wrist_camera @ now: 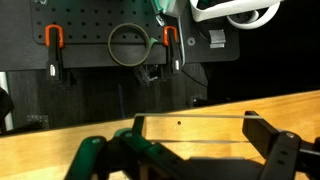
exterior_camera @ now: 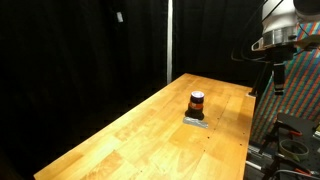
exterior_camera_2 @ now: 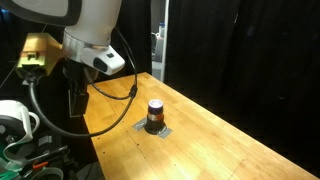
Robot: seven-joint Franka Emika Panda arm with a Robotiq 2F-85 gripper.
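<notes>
A dark jar-like object [exterior_camera: 196, 105] with a pale top and an orange-brown band stands upright on the wooden table [exterior_camera: 130, 135]. Flat silvery strips [exterior_camera_2: 138, 125] lie by its base. My gripper is open, its two black fingers wide apart at the bottom of the wrist view, with nothing between them. Exterior view 1 has the gripper [exterior_camera: 279, 84] pointing down beyond the table's right edge, well away from the jar. The jar does not show in the wrist view.
Below the gripper is a dark perforated platform [wrist_camera: 100, 20] beside the table. A ring-shaped item [wrist_camera: 128, 45] and two orange-and-black clamp-like parts [wrist_camera: 56, 55] are on it. White tubing [wrist_camera: 235, 8] curves nearby. Much of the tabletop is bare.
</notes>
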